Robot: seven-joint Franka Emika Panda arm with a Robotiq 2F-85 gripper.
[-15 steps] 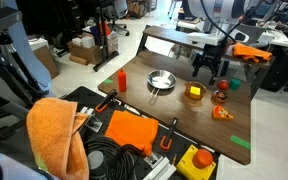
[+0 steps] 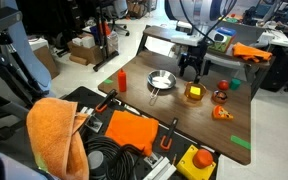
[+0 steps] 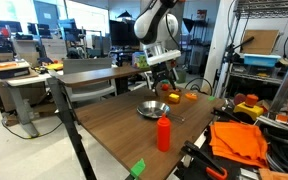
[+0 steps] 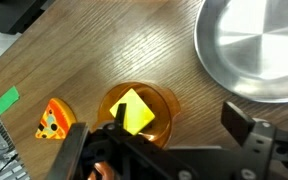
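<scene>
A brown round bowl (image 4: 165, 103) with a yellow block (image 4: 133, 112) inside shows below my fingers in the wrist view. In exterior view 1, my gripper (image 2: 191, 76) hangs over the table by the bowl (image 2: 195, 97). Its fingers stand wide apart in the wrist view, one finger (image 4: 247, 130) to the right of the bowl, and nothing is held between them. To the right in that view lies a silver pan (image 4: 254, 50); its handle shows in exterior view 1. A toy pizza slice (image 4: 54, 120) lies right of the bowl.
A red bottle (image 3: 164, 133) stands upright near one table corner. Beyond the bowl, a red object (image 2: 223, 85) and a green cup (image 2: 234, 84) sit close together. Clamps grip the table edge. The table's right front is mostly clear.
My gripper has moved left across the table in exterior view 1, closer to the bowl. The bowl, block, pan and pizza slice have stayed in place.
</scene>
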